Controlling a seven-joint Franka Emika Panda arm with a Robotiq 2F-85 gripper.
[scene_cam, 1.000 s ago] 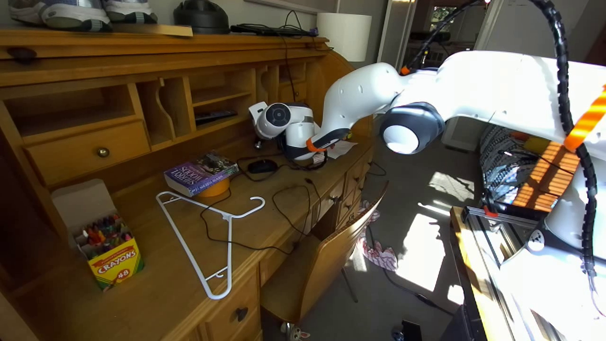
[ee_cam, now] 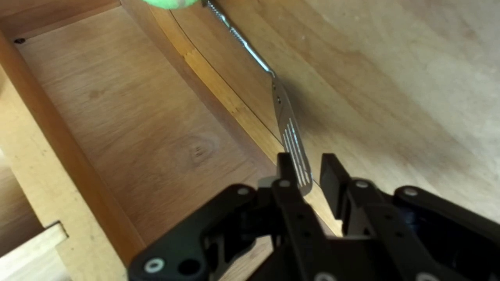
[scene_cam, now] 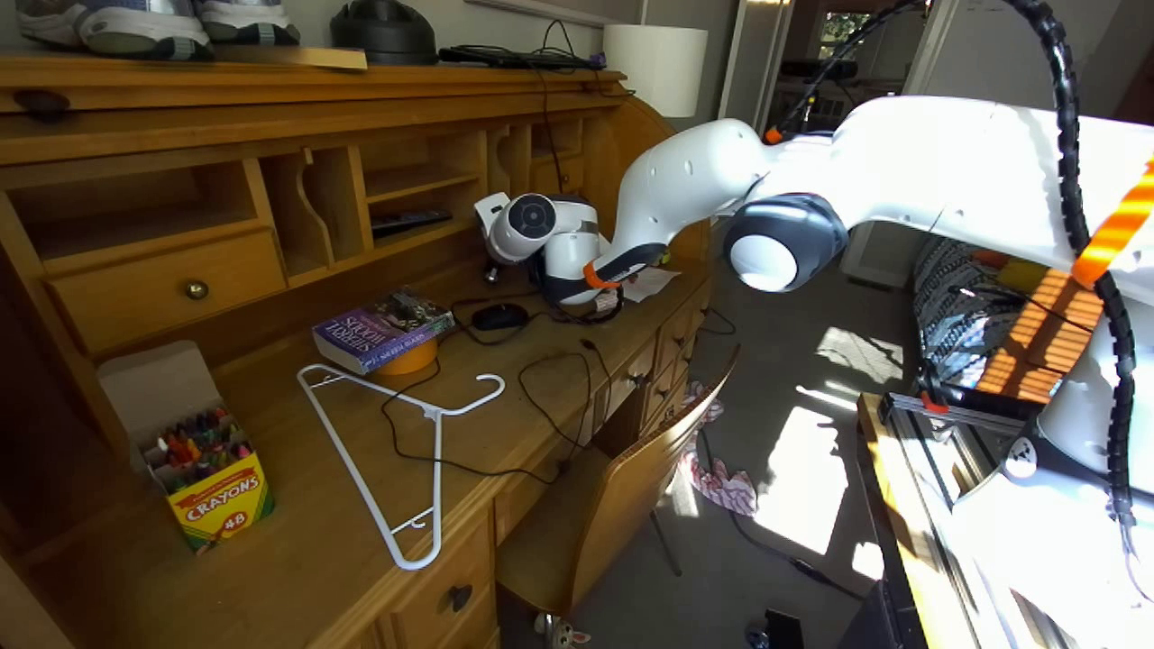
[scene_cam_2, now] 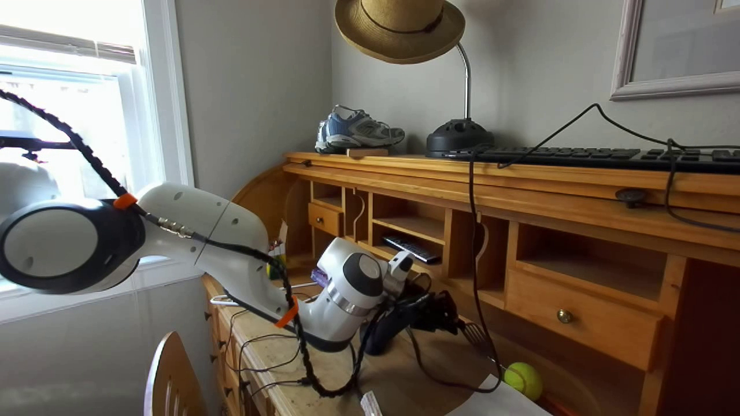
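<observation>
A metal slotted spatula lies slantwise in the wrist view, its blade reaching down to my gripper. The fingers stand part open, one on either side of the blade's end. The blade's edge passes close to the left finger, while a gap shows on the right; whether either finger touches it I cannot tell. In exterior view 2 the spatula shows just beyond the dark gripper. My arm hides the gripper in exterior view 1.
A tennis ball lies near the spatula's handle end, beside a white paper. Cubbyholes and a small drawer rise behind. Elsewhere on the desk are a white hanger, a book, a crayon box and loose cables.
</observation>
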